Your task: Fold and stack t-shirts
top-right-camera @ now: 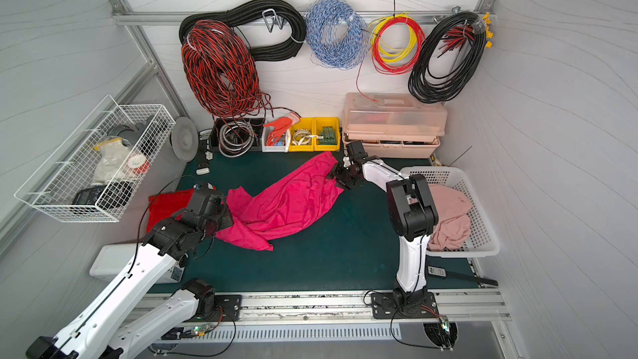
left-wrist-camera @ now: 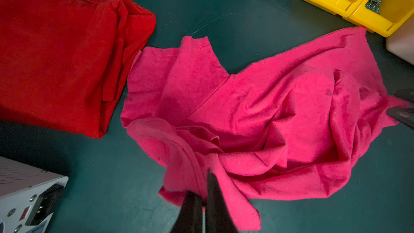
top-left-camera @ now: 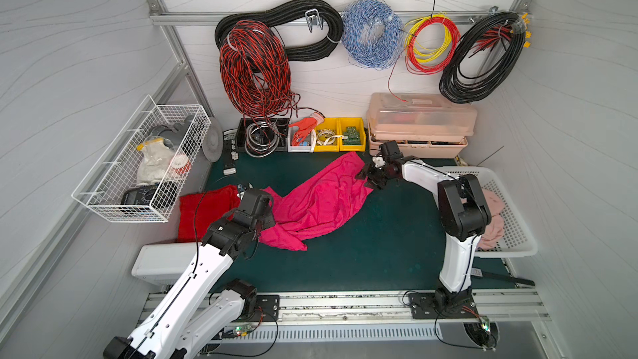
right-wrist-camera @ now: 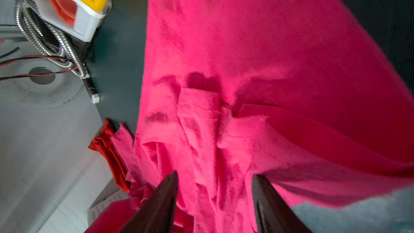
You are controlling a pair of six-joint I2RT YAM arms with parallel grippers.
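Note:
A crumpled pink t-shirt (top-left-camera: pixel 319 202) stretches diagonally across the green table. At its left end my left gripper is shut on a raised fold of the cloth. My right gripper is at the shirt's right end, its fingers (right-wrist-camera: pixel 166 198) apart; gathered pink fabric shows between and beyond them. In the left wrist view, the right gripper's dark fingers (left-wrist-camera: pixel 403 114) straddle a bunched edge of the shirt. A folded red t-shirt (left-wrist-camera: pixel 56 56) lies to the left, partly hidden by the left arm in the top left view.
A white basket (top-left-camera: pixel 521 232) with pale pink cloth stands at the right. Small bins (top-left-camera: pixel 327 147) and a pink toolbox (top-left-camera: pixel 422 119) line the back. A white box (top-left-camera: pixel 156 262) sits at front left. The front middle of the table is bare.

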